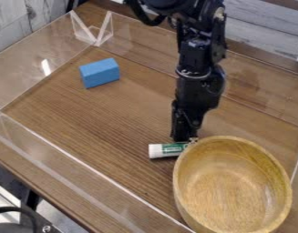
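Observation:
My black gripper (185, 136) points down near the middle right of the camera view, its tips just behind a small white tube with a green label (166, 150), close to or touching its right part. The gripper looks shut, and I see nothing clearly held; the tips are dark and hard to make out. The tube lies on the wooden table beside the left rim of a large tan bowl (231, 187).
A blue block (98, 73) sits at the upper left, near a clear V-shaped piece. Clear side panels border the left of the table (84, 127). The table's middle left is free.

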